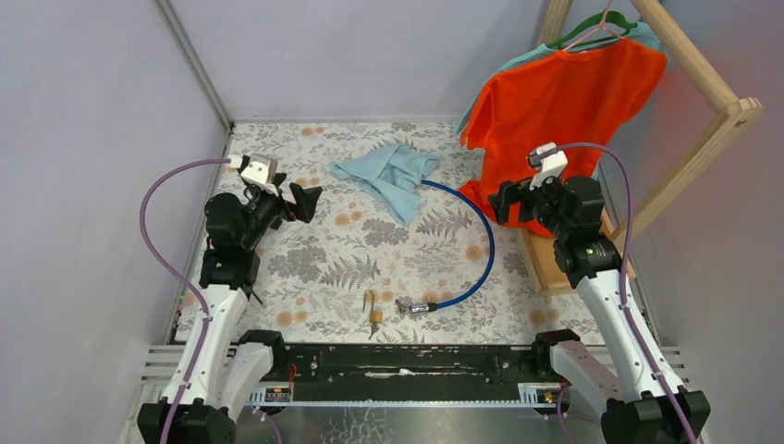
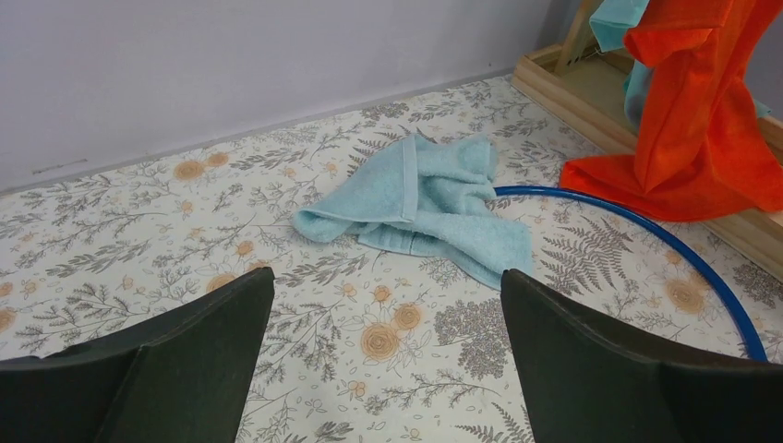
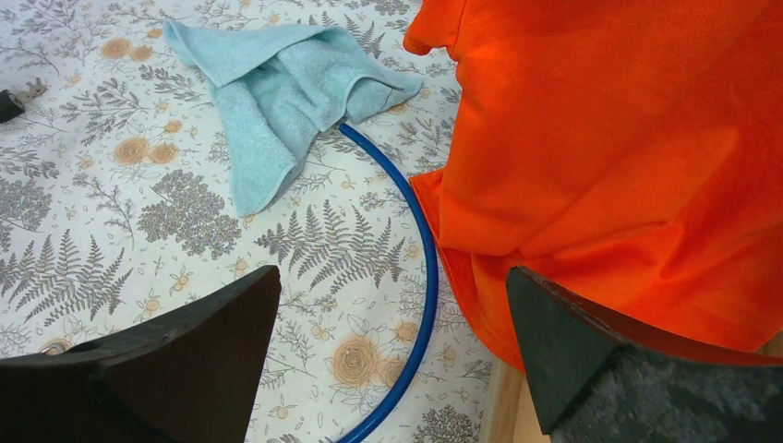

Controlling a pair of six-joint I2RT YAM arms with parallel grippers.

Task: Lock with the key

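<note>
A brass padlock [image 1: 375, 317] with a long shackle lies on the patterned table near its front edge, with what looks like a small key at its lower end. My left gripper [image 1: 298, 202] hangs open over the left side of the table, above and left of the padlock. My right gripper [image 1: 508, 202] is open near the orange shirt at the right. Both wrist views show empty space between the fingers; the padlock is not visible in them.
A blue hose [image 1: 485, 231] with a metal fitting [image 1: 416, 306] curves beside the padlock from a light blue cloth [image 1: 388, 176]. An orange shirt [image 1: 564, 120] hangs on a wooden rack [image 1: 684, 185] at the right.
</note>
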